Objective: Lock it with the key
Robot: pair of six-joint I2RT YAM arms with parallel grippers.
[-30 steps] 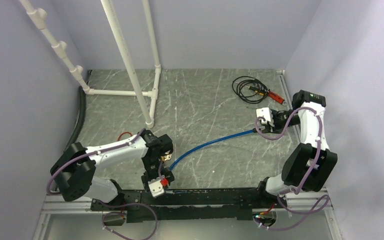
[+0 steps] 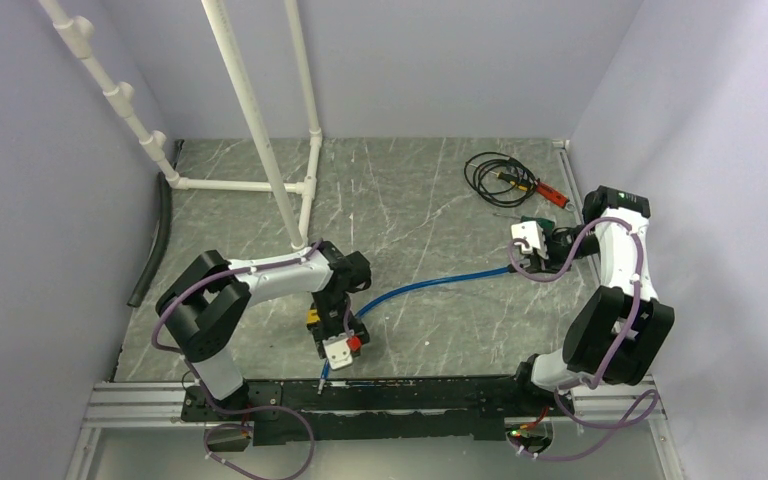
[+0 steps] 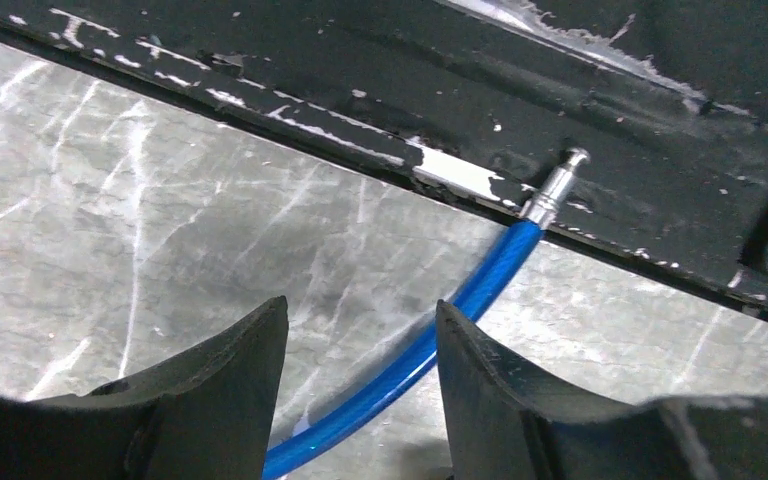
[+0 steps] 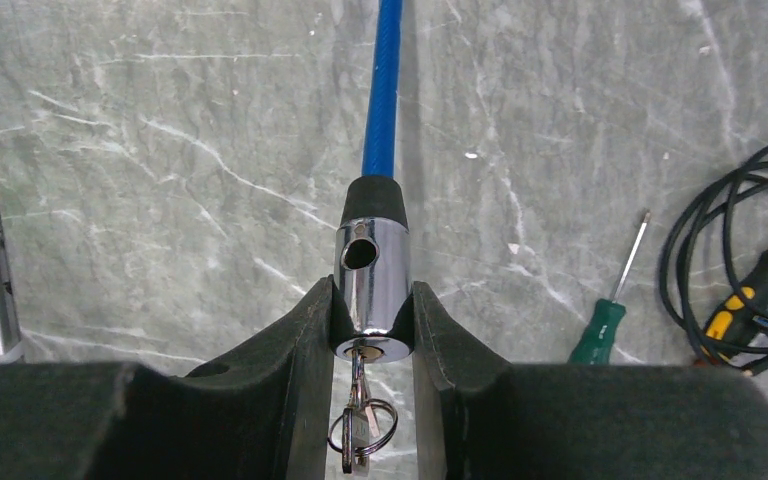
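A blue cable lock [image 2: 440, 282] stretches across the table between my two grippers. In the right wrist view its chrome lock head [image 4: 373, 262], with a round side hole, is clamped by my right gripper. A key [image 4: 357, 437] with a ring sits in the bottom of that head. The cable's metal tip [image 3: 554, 188] pokes over the black table edge. My left gripper stands above the blue cable close to that tip. Its fingers [image 3: 270, 350] are apart, and the cable passes below, slanting across the gap between them, not gripped.
A green screwdriver [image 4: 600, 325] and a coiled black cable [image 4: 695, 250] with tools lie at the back right. White pipes [image 2: 230, 186] stand at the left rear. The table middle is free apart from the blue cable.
My left arm has moved to the right, its gripper now over the cable's end part, with the metal tip showing beyond it. My right arm stays where it was.
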